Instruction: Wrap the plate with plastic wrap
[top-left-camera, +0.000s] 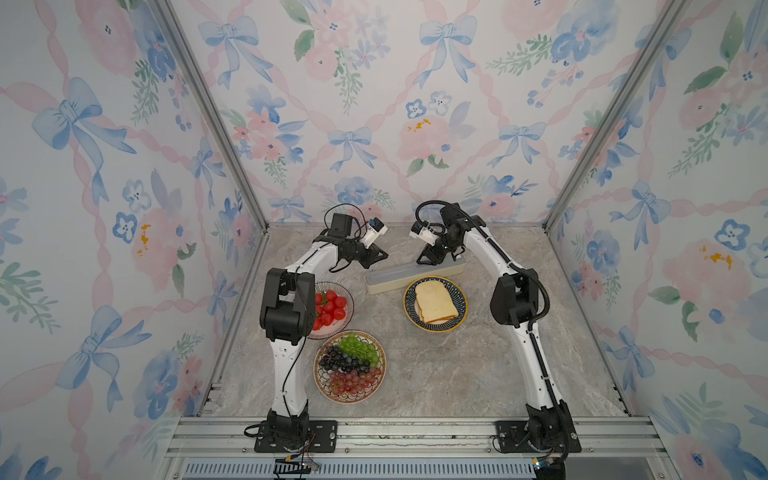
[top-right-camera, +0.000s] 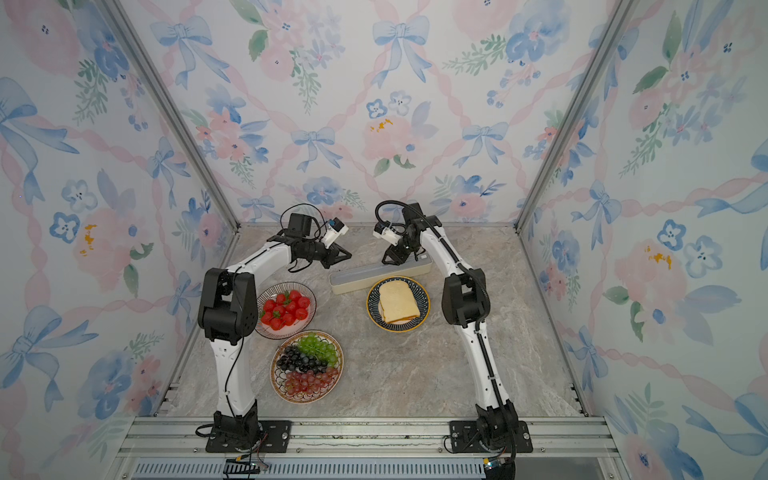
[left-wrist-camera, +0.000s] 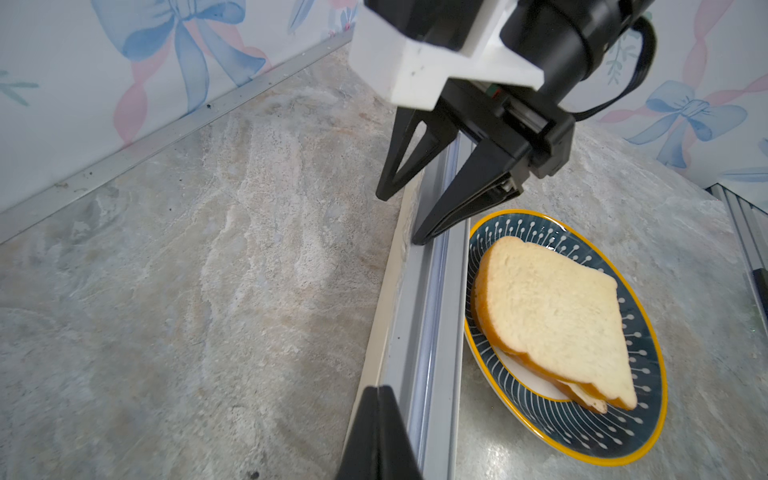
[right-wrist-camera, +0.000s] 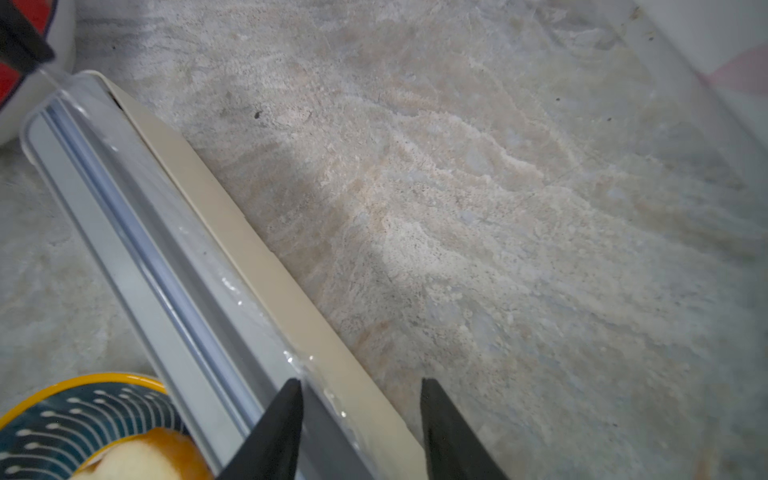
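A long cling-film box (top-left-camera: 384, 283) lies behind the dark patterned plate (left-wrist-camera: 649, 376) holding bread slices (left-wrist-camera: 552, 312). My left gripper is shut, above the box's left part; in the right wrist view clear film (right-wrist-camera: 112, 128) stretches along the box to dark fingertips at top left, presumably its own. My right gripper stands open at the box's right part, one finger over the box; I cannot tell whether it touches the film.
A plate of tomatoes (top-right-camera: 286, 310) sits under the left arm, with a plate of grapes (top-right-camera: 307, 368) in front of it. Free table space lies at the front right and behind the box.
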